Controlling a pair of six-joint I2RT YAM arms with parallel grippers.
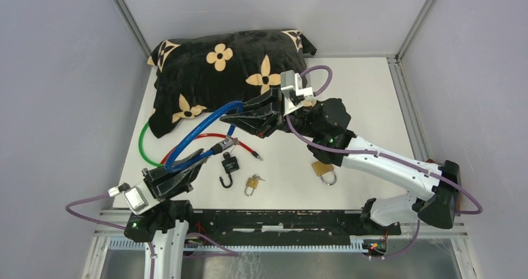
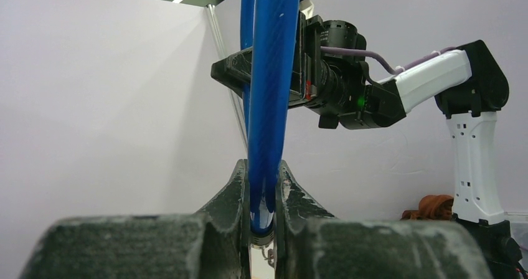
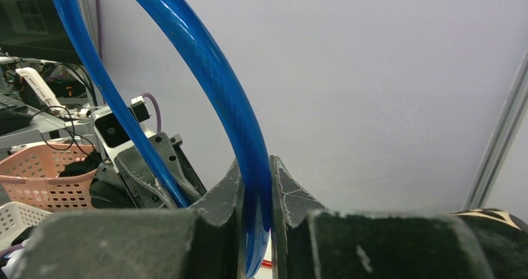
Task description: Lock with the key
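Note:
A blue cable lock is held bent in a raised loop above the table. My left gripper is shut on the blue cable close to its metal lock end, and the cable fills the gap between the fingers in the left wrist view. Higher and farther right, my right gripper closes around the other stretch of cable; in the right wrist view the blue cable runs down between its fingers. The cable's other end hangs below my right gripper, just above the lock end. Whether the two ends touch is unclear.
On the white table lie a red cable, a green cable, an open black padlock, a brass padlock with keys, and another brass padlock. A dark cushion fills the back left.

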